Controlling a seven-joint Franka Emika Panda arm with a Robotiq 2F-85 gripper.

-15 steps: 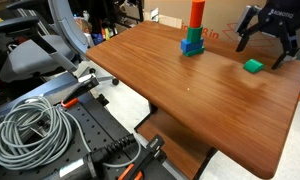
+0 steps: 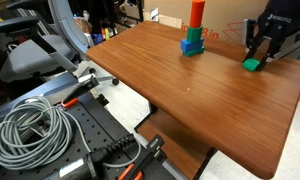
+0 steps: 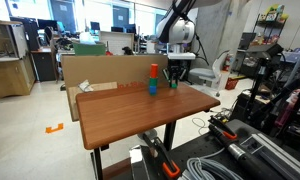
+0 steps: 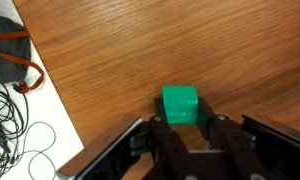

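A green block (image 4: 180, 103) sits between the fingers of my gripper, which is shut on it in the wrist view. In exterior view 1 that block is low at the tabletop, at the right side of the table, with the gripper (image 2: 254, 58) right over it. Whether it still touches the wood cannot be told. To its left stands an upright stack (image 2: 193, 35) with a red upper part, green below it, then blue, and flat green at the bottom. The same stack (image 3: 153, 78) shows in exterior view 2.
The brown wooden table (image 2: 180, 90) is bare between the stack and its near edge. In front of the table's near side lies a coil of grey cable (image 2: 32, 140). A cardboard panel (image 3: 100, 70) stands behind the table.
My gripper has come down onto the green block and is now shut on it. The stack has not moved.
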